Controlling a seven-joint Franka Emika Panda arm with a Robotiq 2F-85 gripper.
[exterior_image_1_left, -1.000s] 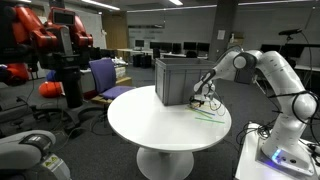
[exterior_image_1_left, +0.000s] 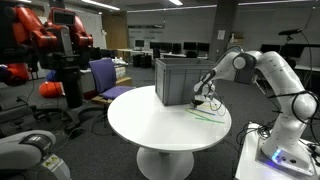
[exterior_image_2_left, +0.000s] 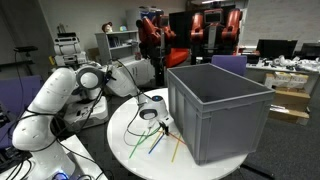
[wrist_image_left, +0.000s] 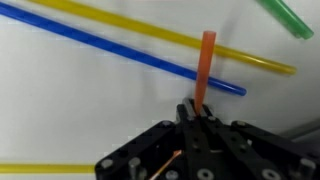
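In the wrist view my gripper is shut, with an orange stick (wrist_image_left: 205, 65) at its fingertips, running outward from between them. Beyond that stick lie a blue stick (wrist_image_left: 130, 52) and a yellow stick (wrist_image_left: 165, 33), roughly parallel. Another yellow stick (wrist_image_left: 45, 168) crosses the lower left, partly covered by the gripper. At the upper right corner shows a green stick (wrist_image_left: 287, 17). From outside, the gripper is low over the white table, close to a blue stick (exterior_image_2_left: 156, 144); its fingertips are too small to make out there.
A large grey bin (exterior_image_2_left: 210, 118) stands right beside the gripper on the table. The white round table (exterior_image_1_left: 150, 122) has wide free room on the side away from the arm. Green sticks (exterior_image_1_left: 208, 120) lie on the arm's side.
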